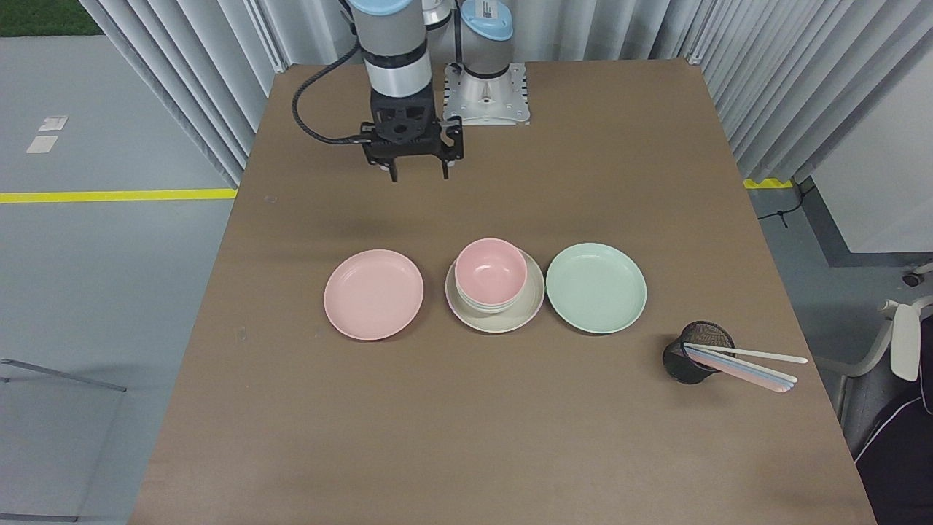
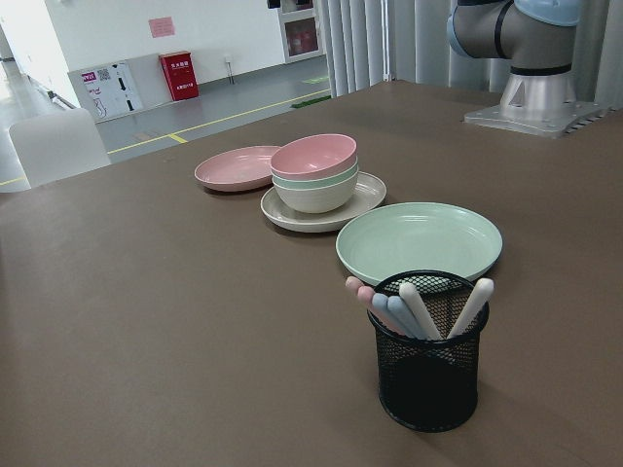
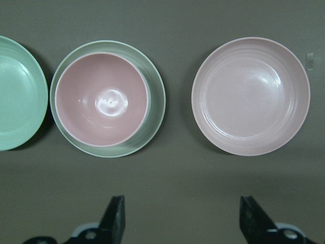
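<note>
My gripper hangs over the back half of the table, open and empty, its fingers at the bottom of the wrist view. In front of it a pink bowl tops a stack of bowls on a cream plate; the left view shows pale green and white bowls beneath it. A pink plate lies to the image left of the stack in the front view, a mint green plate to the right.
A black mesh holder with pink, blue and white chopsticks stands at the front right. The table is clear in front and behind the dishes.
</note>
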